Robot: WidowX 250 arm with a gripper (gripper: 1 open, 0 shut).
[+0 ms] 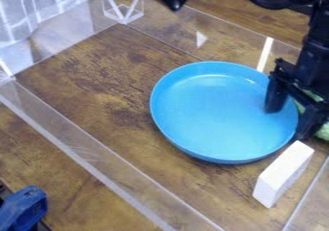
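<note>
A blue round plate (213, 110) lies on the wooden surface at centre right. My dark gripper (290, 105) is at its right rim, pointing down over the edge, partly in front of a green object (318, 129) at the right edge. Whether its fingers are open or shut on the rim is hard to tell.
A white block (284, 175) stands below the plate at the lower right. A blue item (19, 208) sits at the bottom left corner. Clear plastic edges run along the left. The wooden floor left of the plate is bare.
</note>
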